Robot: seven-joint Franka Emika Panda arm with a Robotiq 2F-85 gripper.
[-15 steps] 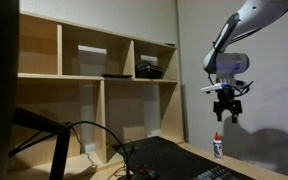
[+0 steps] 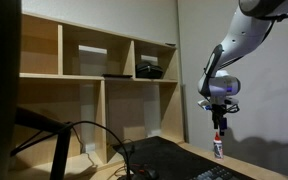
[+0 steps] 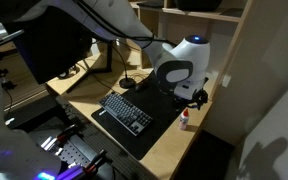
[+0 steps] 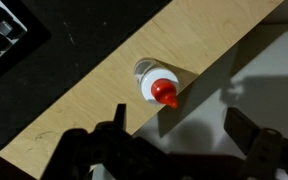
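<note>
A small bottle with a red nozzle cap (image 4: 164, 90) stands upright on the wooden desk strip, seen from above in the wrist view. In exterior view 1 the bottle (image 2: 218, 148) is directly below my gripper (image 2: 219, 124), whose fingers are at about the height of the red tip. From the second exterior view, the same bottle (image 3: 184, 121) shows near the desk's right edge, beside the arm's white wrist. My gripper is open, its two dark fingers wide apart. Nothing is held between them; the bottle appears ahead of the gap.
A keyboard (image 3: 126, 112) lies on a black desk mat (image 3: 149, 135) left of the bottle. Wooden shelves (image 2: 119, 80) rise along the back, with a black case (image 2: 149, 70) on one. The desk's wooden edge (image 4: 219, 25) runs close to the bottle, with a wall beyond.
The arm has come down toward the bottle, bringing my gripper from well above it to around its red tip. The bottle has stayed in place.
</note>
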